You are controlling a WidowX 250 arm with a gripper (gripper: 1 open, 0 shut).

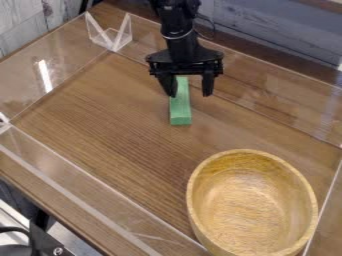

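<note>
My black gripper [185, 68] stands at the upper middle of the camera view, its fingers open and spread left and right over the far end of a green block [179, 110]. The block lies lengthwise on the wooden table [94, 140], pointing toward the camera. Whether the fingers touch it is unclear.
A large pale yellow bowl [251, 200] fills the lower right. Clear plastic pieces stand at the upper left and left edge. The middle and left of the table are mostly bare, as is the right side above the bowl.
</note>
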